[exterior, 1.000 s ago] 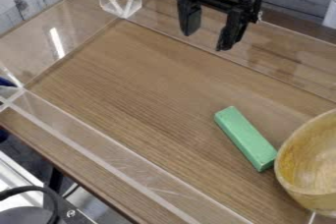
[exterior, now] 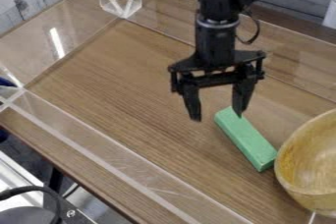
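The black robot arm hangs from the top centre of the camera view, its gripper (exterior: 215,98) low over the middle of the wooden table (exterior: 105,90), open with nothing between its two spread fingers. A green block (exterior: 245,141) lies on the table just below and to the right of the gripper, tilted diagonally.
A large tan bowl (exterior: 309,164) sits at the lower right, beside the green block. A clear angular object (exterior: 121,0) stands at the upper left. The left and centre of the table are free. Dark cables show at the bottom left.
The arm has come forward and down from the back of the table toward the green block. The block and bowl have not moved.
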